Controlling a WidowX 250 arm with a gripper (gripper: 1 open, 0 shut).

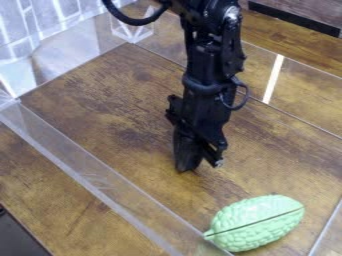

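Observation:
The black robot arm hangs down from the top centre, and its gripper [187, 157] is low at the middle of the wooden floor [94, 130]. Its fingertips are dark and bunched close to the wood, with nothing visible between them; the gripper looks shut. A pale green, bumpy oval object [254, 219], shaped like a vegetable with a dark line along it, lies at the lower right, apart from the gripper.
Clear plastic walls border the wooden area on the left, back and right. A white cloth or curtain [27, 25] is at the top left. The wood left of the gripper is clear.

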